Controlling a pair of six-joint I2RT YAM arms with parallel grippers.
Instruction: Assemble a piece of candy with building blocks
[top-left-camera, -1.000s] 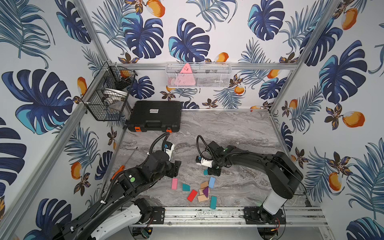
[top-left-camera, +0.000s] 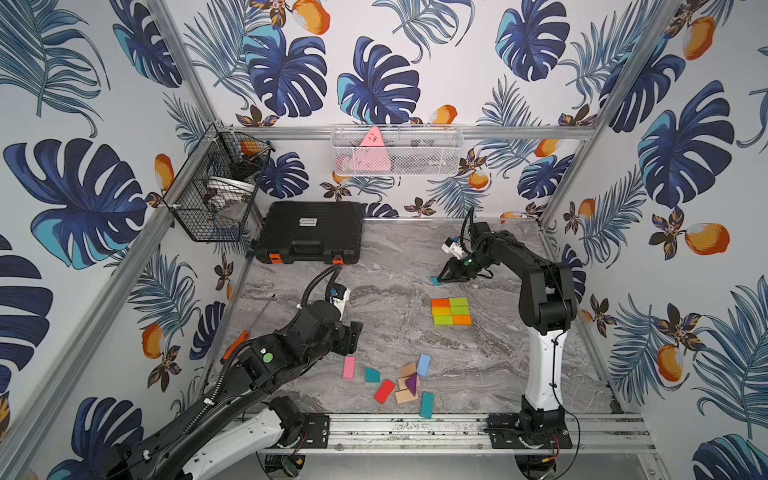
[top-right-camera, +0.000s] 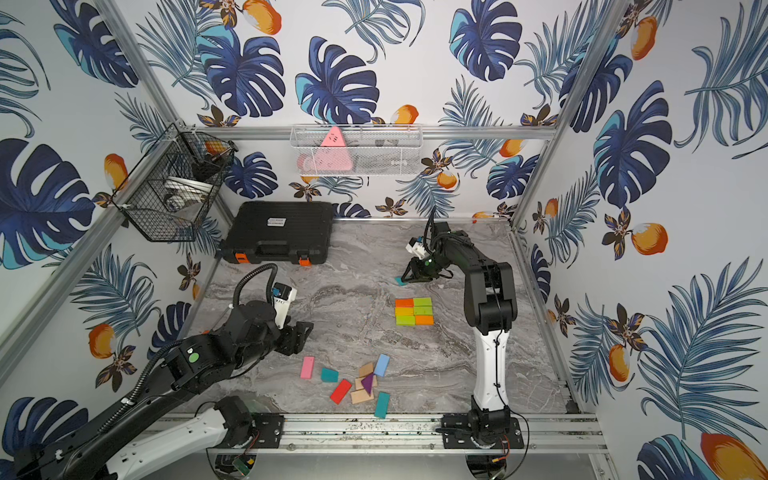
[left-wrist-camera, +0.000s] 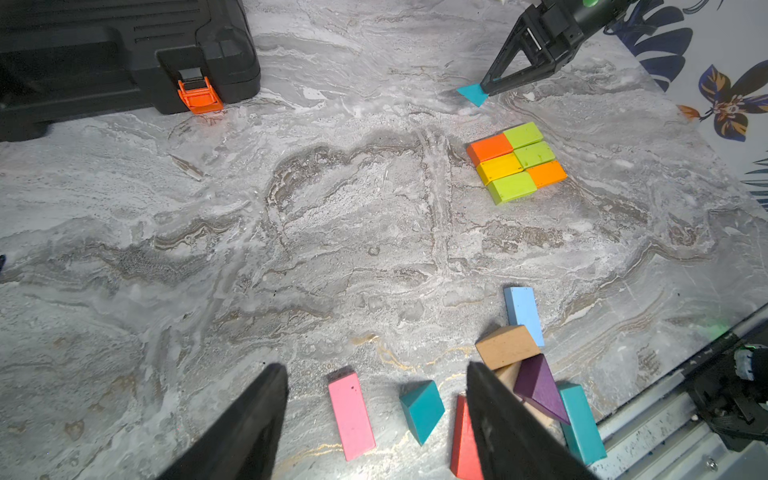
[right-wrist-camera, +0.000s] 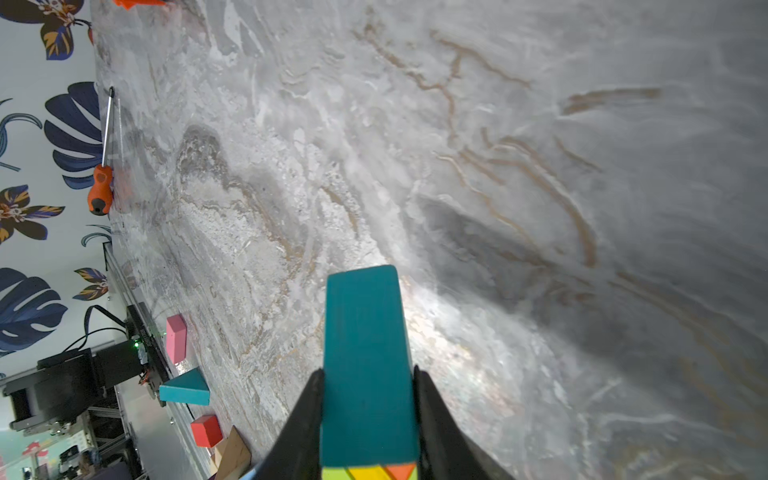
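A square of orange, yellow and green blocks (left-wrist-camera: 516, 168) lies on the table's middle right. Behind it my right gripper is shut on a teal block (right-wrist-camera: 364, 336), which hangs over bare table in the right wrist view. My left gripper stands open over the front left, nothing visible between its fingers. Loose blocks lie at the front: a pink one (left-wrist-camera: 350, 412), a teal triangle (left-wrist-camera: 422, 408), a red one (left-wrist-camera: 464, 440), tan ones (left-wrist-camera: 506, 344), a purple triangle (left-wrist-camera: 540, 388), a blue one (left-wrist-camera: 521, 308) and another teal one (left-wrist-camera: 582, 424).
A black case (top-left-camera: 308, 228) sits at the back left, a screwdriver (right-wrist-camera: 101, 188) by the left edge. Wire baskets (top-left-camera: 216, 192) are mounted on the rails. The table's centre and back right are largely clear.
My right arm has swung from the front centre to the back right, carrying the teal block and uncovering the square of blocks. The left arm has not visibly moved.
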